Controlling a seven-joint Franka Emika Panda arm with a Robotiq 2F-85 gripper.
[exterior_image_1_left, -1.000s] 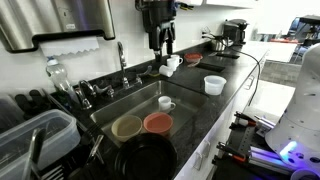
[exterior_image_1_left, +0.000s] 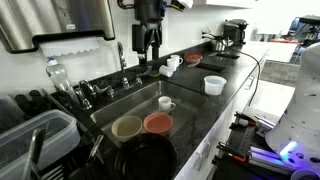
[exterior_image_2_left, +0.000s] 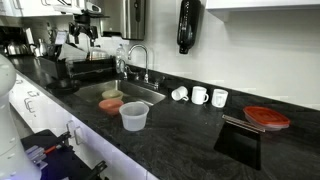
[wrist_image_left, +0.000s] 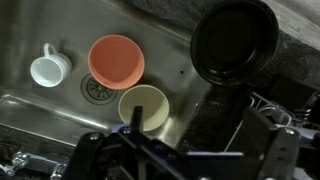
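Observation:
My gripper (exterior_image_1_left: 147, 54) hangs in the air above the sink side of the counter, pointing down. In the wrist view the fingers of the gripper stand wide apart, with nothing held between them. Beneath, a coral bowl (wrist_image_left: 116, 62) and a cream bowl (wrist_image_left: 145, 106) lie side by side in the metal sink (wrist_image_left: 62, 105). A white mug (wrist_image_left: 50, 67) is in the sink as well, left of the coral bowl. Beside the sink, a round black pan (wrist_image_left: 235, 42) appears at upper right.
A dish rack (exterior_image_1_left: 55, 150) with a clear plastic bin (exterior_image_1_left: 30, 150) fills the near left. The faucet (exterior_image_1_left: 123, 62) rises behind the sink. A white tub (exterior_image_2_left: 134, 116) stands on the counter, with white mugs (exterior_image_2_left: 199, 96) by the wall. Dark counter in between is largely free.
Over the last second my gripper has shifted left and slightly down in exterior view 1. The bowls, mug and pan keep their places.

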